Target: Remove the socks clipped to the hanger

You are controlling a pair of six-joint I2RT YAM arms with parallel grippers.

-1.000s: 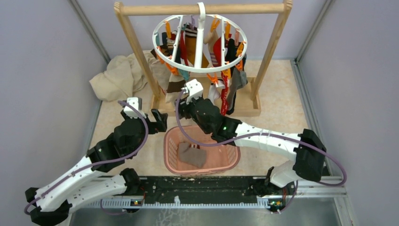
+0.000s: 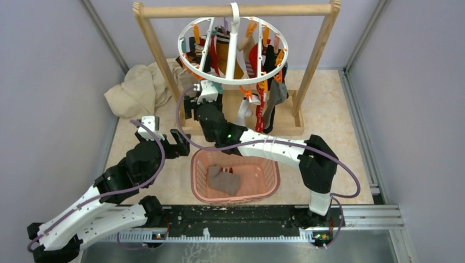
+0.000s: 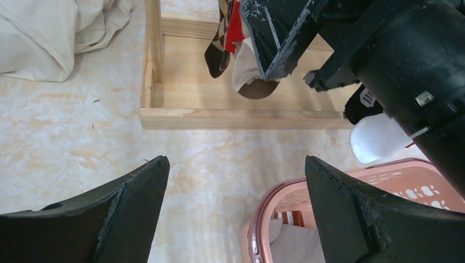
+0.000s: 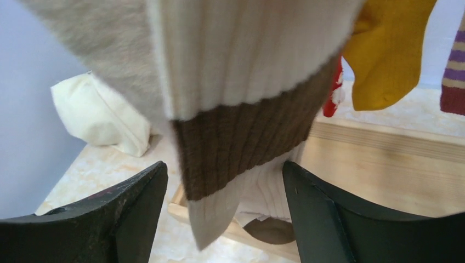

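Socks in several colours hang by orange and other clips from a white ring hanger (image 2: 232,81) on a wooden stand. My right gripper (image 2: 194,101) has risen to the front-left socks; in the right wrist view a cream sock with a brown band (image 4: 241,137) hangs close before its open fingers, and a mustard sock (image 4: 386,66) hangs behind. My left gripper (image 2: 179,141) is open lower on the left, empty, below and beside the right one, whose dark body covers much of the left wrist view.
A pink basket (image 2: 194,175) at the front holds a grey sock (image 2: 224,181). A beige cloth (image 2: 129,93) lies at the left. The wooden stand's base (image 3: 230,118) spans below the socks. Pale floor is clear at the right.
My right gripper has moved back and left toward the hanging socks. My left gripper has shifted slightly left.
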